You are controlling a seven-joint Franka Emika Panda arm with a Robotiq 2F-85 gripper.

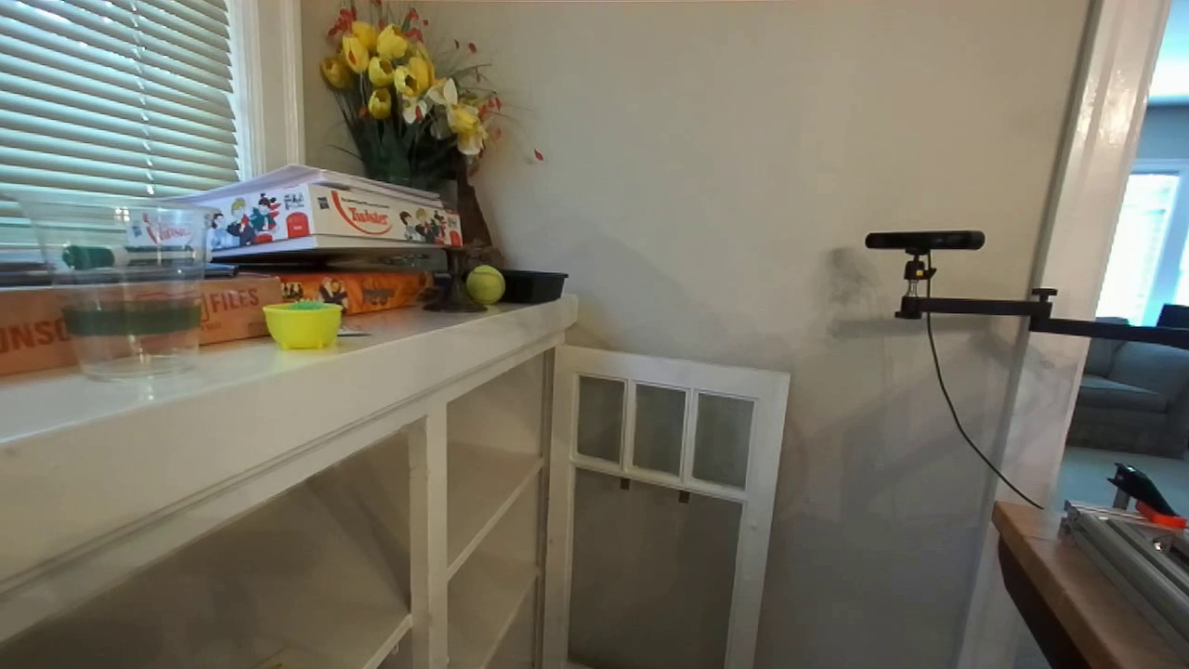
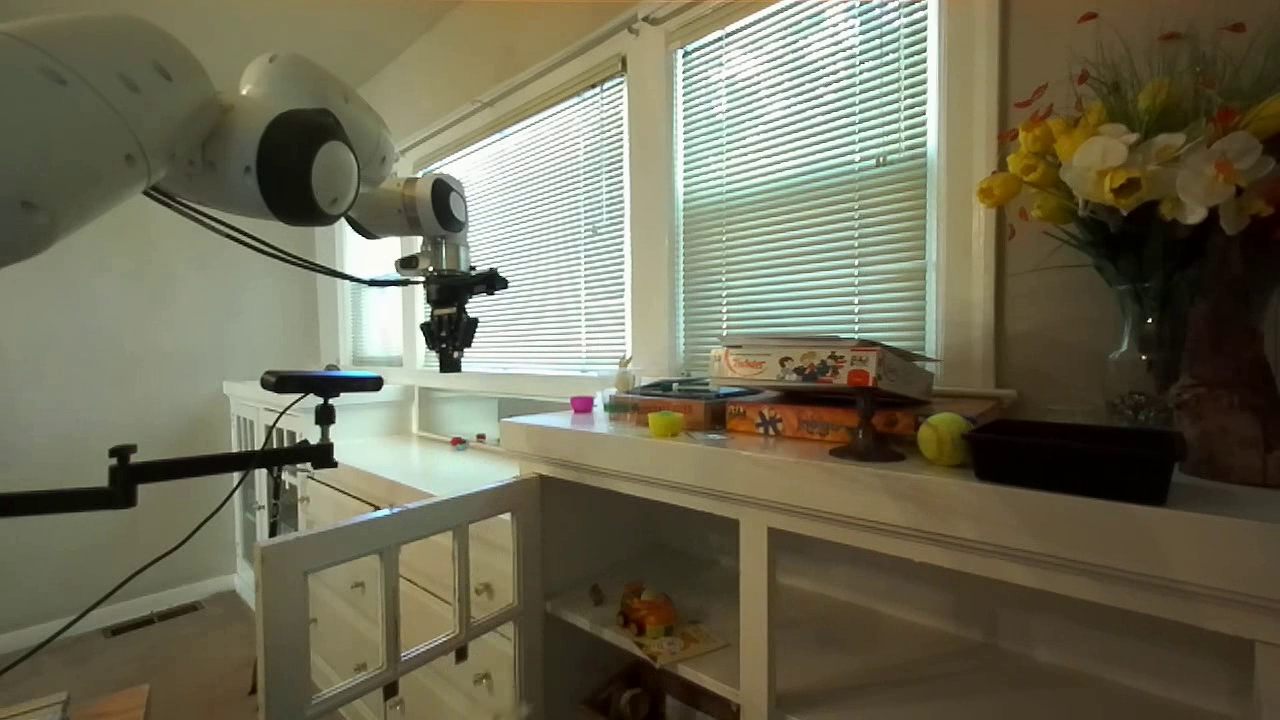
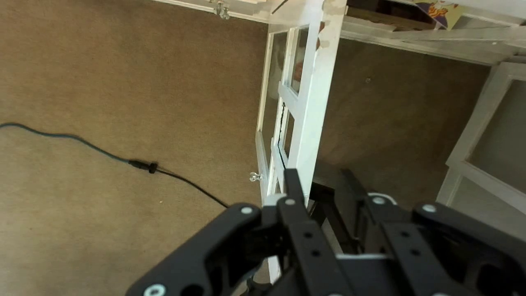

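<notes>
My gripper points down in the wrist view, its black fingers (image 3: pixel 293 183) apart and nothing seen held between them. Exterior view 2 shows the same gripper (image 2: pixel 450 360) hanging in the air in front of the blinds, above countertop height. Below it, an open white cabinet door (image 3: pixel 318 93) with glass panes runs upward through the wrist view; the left finger overlaps its edge there. On the countertop are a yellow-green bowl (image 1: pixel 303 324) with something green in it, a pink cup (image 2: pixel 582 404) and a clear plastic cup (image 1: pixel 128 351). Exterior view 1 does not show the gripper.
Stacked game boxes (image 2: pixel 786 420), a tennis ball (image 2: pixel 943 439), a black tray (image 2: pixel 1076 461) and a flower vase (image 2: pixel 1137 348) crowd the counter's right part. A camera on a black arm (image 2: pixel 216 462) stands near the open door. Carpet (image 3: pixel 123 89) with a cable (image 3: pixel 74 137) lies below.
</notes>
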